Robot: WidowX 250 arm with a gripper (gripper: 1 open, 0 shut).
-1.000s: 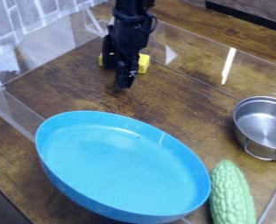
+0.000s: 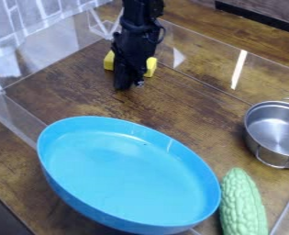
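The black gripper (image 2: 127, 78) is lowered to the wooden counter at the upper middle, just in front of a yellow object (image 2: 148, 67) that looks like a sponge and is partly hidden behind it. The fingertips are dark and small in the view; they look close together, and I see nothing clearly between them.
A large blue oval dish (image 2: 122, 170) fills the lower left. At the right are a steel pot (image 2: 275, 138) and a green corn or gourd (image 2: 242, 207). The wooden counter (image 2: 73, 92) is otherwise clear around the gripper, with a tiled wall behind at the left.
The gripper has shifted slightly and its fingers now sit closer together and a little lower. The other things are unmoved.
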